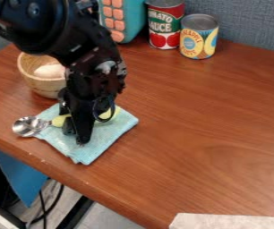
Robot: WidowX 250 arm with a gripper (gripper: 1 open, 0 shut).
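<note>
The black arm reaches in from the upper left, its gripper [77, 122] pointing down over a folded light-blue cloth [97, 141] on the wooden table. A metal spoon [29, 127] with a yellowish handle lies across the cloth, its bowl to the left. The gripper's fingertips are down at the handle, and a yellow piece shows to their right, partly hidden. Whether the fingers are shut on the handle is unclear.
A wicker bowl [44, 84] with pale contents stands behind the arm. At the back are a teal object [120, 27], a tomato sauce can [164, 24] and another can [198, 38]. The table's middle and right [211, 125] are mostly clear. A pale sheet lies at the front right.
</note>
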